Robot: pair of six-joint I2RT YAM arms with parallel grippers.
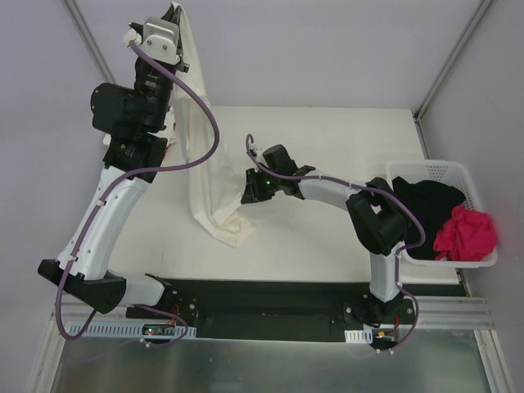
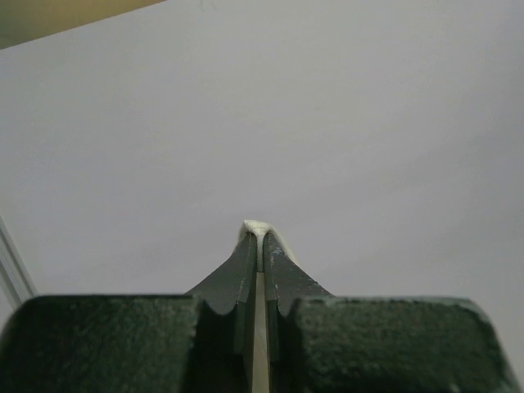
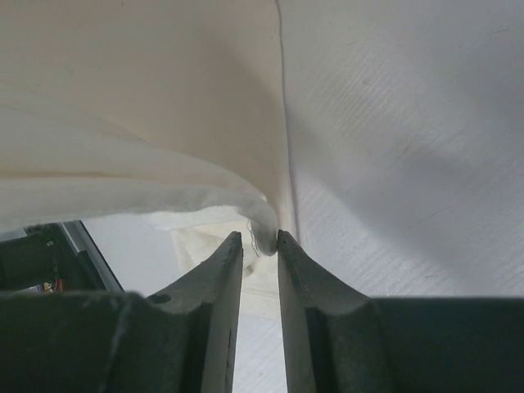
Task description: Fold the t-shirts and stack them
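Note:
A cream t-shirt (image 1: 209, 176) hangs from high at the top left down to the white table, where its lower end lies partly bunched. My left gripper is raised and shut on it; a bit of the cloth pokes up between the fingertips in the left wrist view. Low over the table, my right gripper is part open at the shirt's lower part. In the right wrist view a fold of the cream cloth (image 3: 221, 192) runs down to the gap between its fingertips, not in a firm grip.
A white basket (image 1: 438, 168) at the right holds a black garment (image 1: 424, 209) and a red garment (image 1: 467, 235). Behind the left arm, white and red cloth (image 1: 169, 131) is partly hidden. The table's middle and back right (image 1: 344, 135) are clear.

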